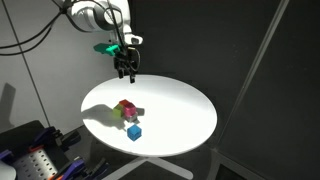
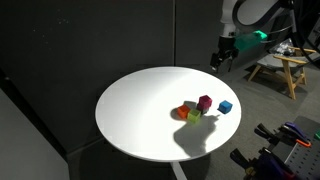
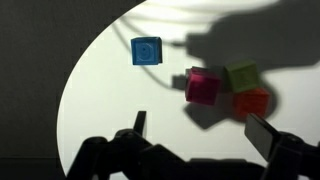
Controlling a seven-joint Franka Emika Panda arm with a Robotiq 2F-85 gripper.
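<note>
My gripper (image 1: 126, 75) hangs above the far left part of the white round table, open, with nothing between its fingers. Below it sit four coloured cubes, three of them in a cluster: a magenta cube (image 3: 203, 87), a green cube (image 3: 243, 76) and an orange-red cube (image 3: 251, 103). Apart from these lies a blue cube (image 3: 146, 51), closer to the table's front edge in exterior view 1. Exterior view 2 shows the magenta cube (image 2: 204, 102) between the blue cube (image 2: 225, 106) and the green cube (image 2: 194, 116). No cube touches the gripper.
Most of the white table (image 2: 120, 110) is bare, with wide free room away from the cubes. The arm's shadow falls across the cluster in the wrist view. A wooden stool (image 2: 285, 70) stands off the table.
</note>
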